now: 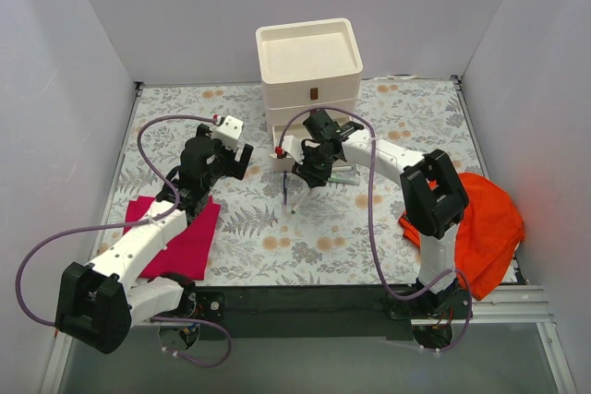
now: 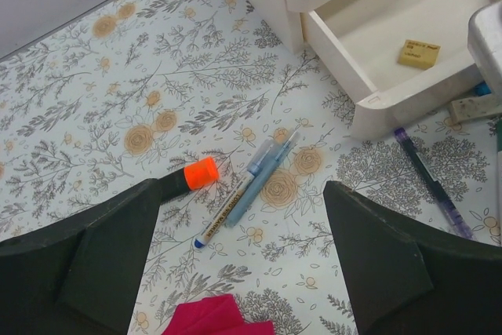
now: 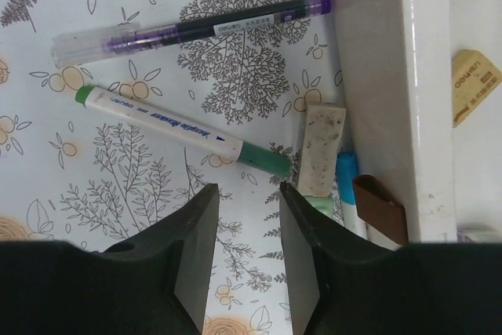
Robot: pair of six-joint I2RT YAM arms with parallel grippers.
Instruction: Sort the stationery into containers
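In the left wrist view my left gripper is open above the table, nothing held. Under it lie a blue-capped white pen (image 2: 227,211), a light-blue pen (image 2: 263,182) and a black-orange marker (image 2: 188,180). My right gripper stands partly open in front of the drawer, its gap empty. Ahead of it are a green-capped white marker (image 3: 180,128) and a purple-black pen (image 3: 212,29). A greyish eraser-like block (image 3: 320,147) lies outside the drawer wall, near a blue-capped item (image 3: 347,178). Inside the open drawer (image 2: 345,60) sits a tan eraser (image 2: 419,54).
The white drawer unit (image 1: 309,53) stands at the back centre, its brown handle (image 3: 380,208) jutting over the table. A crimson cloth (image 1: 189,242) lies front left and an orange cloth (image 1: 489,232) on the right. The front middle of the table is clear.
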